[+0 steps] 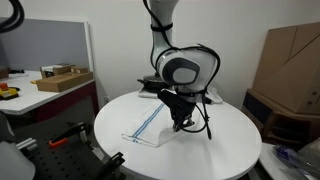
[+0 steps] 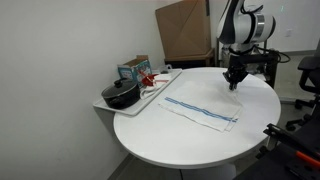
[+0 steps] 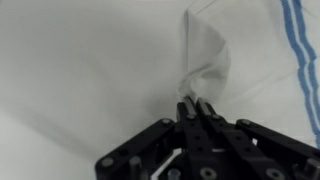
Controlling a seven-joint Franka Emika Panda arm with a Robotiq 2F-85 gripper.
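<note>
On the round white table lies a white cloth with blue stripes, also seen in the second exterior view as a flat towel. My gripper is low over the cloth's right part and shut on a pinch of it. In the wrist view, a pale raised fold of cloth runs up to the closed fingertips of the gripper, with the blue stripes off to the right. Part of the cloth is hidden behind the arm in the first exterior view.
A dark pot stands on a long tray at the table's far side. Cardboard boxes are off to the left. The white table is clear at its front and right.
</note>
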